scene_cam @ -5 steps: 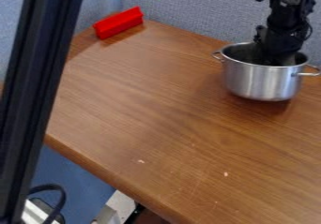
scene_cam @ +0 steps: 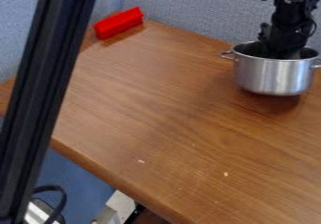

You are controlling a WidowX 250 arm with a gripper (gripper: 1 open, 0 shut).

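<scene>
A steel pot (scene_cam: 272,76) with side handles stands on the wooden table (scene_cam: 150,143) at the back right. My black gripper (scene_cam: 281,50) comes down from the top right and reaches into the pot, so its fingertips and whatever may be between them are hidden by the pot's wall. At the back left of the table lies a red block (scene_cam: 118,22), well apart from the pot.
Grey padded walls border the table behind and at the left. A dark vertical post (scene_cam: 44,87) fills the left foreground. The middle and front of the table are clear, and the front-left edge drops to a blue floor.
The pot has shifted slightly to the right and back over the last second, with my gripper inside it moving along. The red block has not moved.
</scene>
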